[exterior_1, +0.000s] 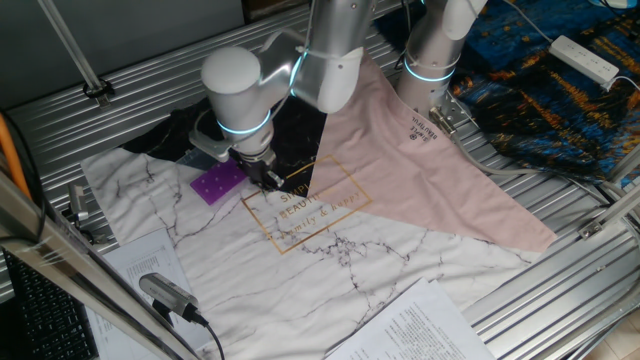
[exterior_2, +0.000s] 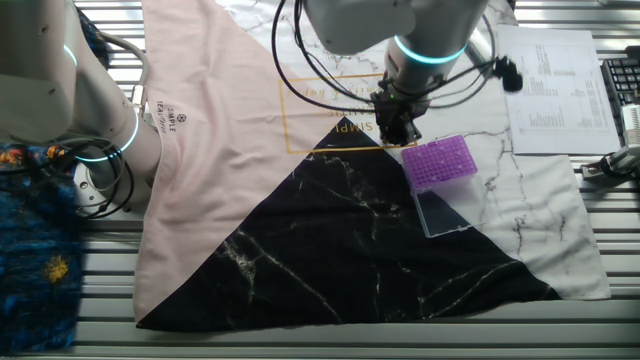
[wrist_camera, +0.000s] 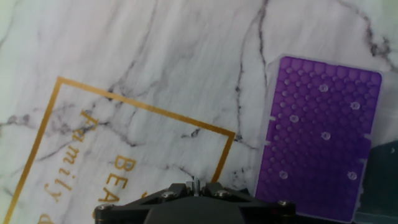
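Note:
A purple tray with rows of small round cells (wrist_camera: 320, 137) lies flat on the cloth, right of my gripper in the wrist view. Joined to it or lying against it is a clear lid or panel (exterior_2: 440, 215), seen in exterior view 2 over the black part of the cloth. My gripper has its fingertips together at the bottom of the wrist view, with nothing visible between them. In exterior view 1 the gripper (exterior_1: 274, 184) hangs over the gold printed frame, beside the purple tray (exterior_1: 218, 183) and apart from it. Its exact height above the cloth is hard to judge.
The marble, black and pink cloth (exterior_1: 440, 200) covers the middle of the table, wide and mostly bare. Printed sheets (exterior_1: 415, 325) lie at the front. A metal post (exterior_1: 85, 240) and a small cabled device (exterior_1: 168, 293) stand at the left.

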